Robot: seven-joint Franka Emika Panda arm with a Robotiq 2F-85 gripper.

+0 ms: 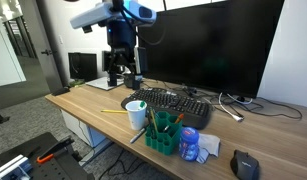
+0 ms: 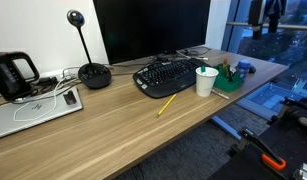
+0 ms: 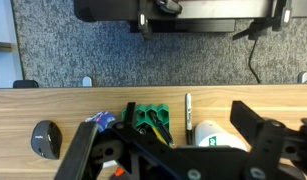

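Observation:
My gripper hangs open above the desk, its fingertips well clear of everything; nothing is between them. Below, near the front edge, stands a white cup with something dark green in it. Beside the cup is a green compartmented holder with several pens and tools standing in it. A pale marker lies between cup and holder. The wrist view looks down on the holder between the fingers, with the cup partly hidden by one finger. A blue round object sits beside the holder.
A yellow pencil lies on the desk. A black keyboard and a monitor stand behind. A white cloth and a black mouse are to the right in exterior view 1. A webcam on a stalk, a silver laptop and cables are on the desk to the left in exterior view 2.

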